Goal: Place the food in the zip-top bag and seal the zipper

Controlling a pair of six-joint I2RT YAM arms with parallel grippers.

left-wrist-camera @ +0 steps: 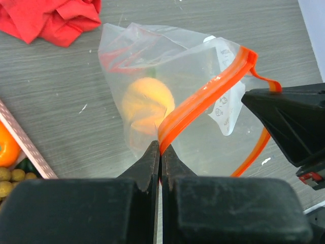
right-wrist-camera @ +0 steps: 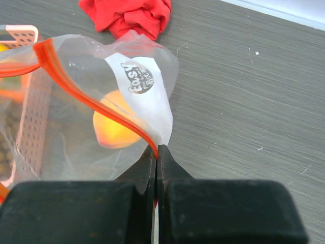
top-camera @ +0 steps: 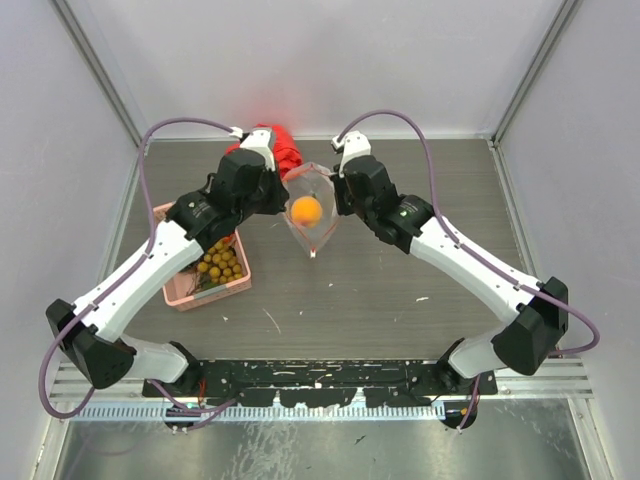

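A clear zip top bag (top-camera: 311, 232) with an orange zipper rim hangs between my two grippers, its mouth spread. Inside it sits a round orange-yellow food item (top-camera: 306, 210), also visible through the plastic in the left wrist view as a yellow-orange shape (left-wrist-camera: 147, 101). My left gripper is shut on one side of the orange rim (left-wrist-camera: 208, 91). Across the opening, my right gripper is shut on the rim's other side (right-wrist-camera: 96, 104). A white printed label (right-wrist-camera: 142, 84) shows on the bag wall.
A pink basket (top-camera: 240, 285) with several small yellow-brown foods (top-camera: 222, 262) stands at the left, partly under the left arm. A red cloth (top-camera: 285, 150) lies behind the bag. The table's right side (top-camera: 450, 200) is clear.
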